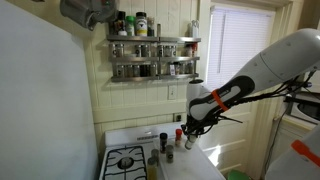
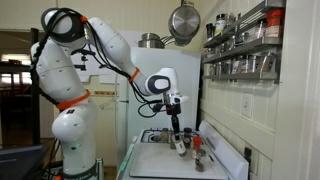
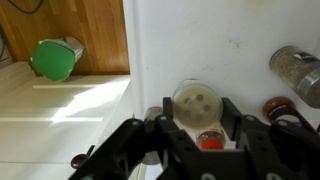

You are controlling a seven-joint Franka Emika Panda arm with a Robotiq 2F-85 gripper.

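Between the fingers of my gripper is a round jar [image 3: 197, 103], seen end-on with a pale tan top in the wrist view. The gripper is shut on it. In exterior view 2 the gripper [image 2: 177, 138] points down at the white counter [image 2: 160, 162], and the jar [image 2: 181, 148] shows just beneath its fingers. Exterior view 1 has the jar [image 1: 190, 142] under the gripper at the counter's back right. Whether its base touches the counter is hard to tell.
A red-topped jar [image 3: 211, 140] stands close beside the held one, with a glass spice jar [image 3: 297, 68] to the right. Several bottles line the counter near the stove [image 1: 125, 162]. A green-lidded jar [image 3: 55, 60] lies at upper left. Shelves of jars [image 1: 150, 48] hang above.
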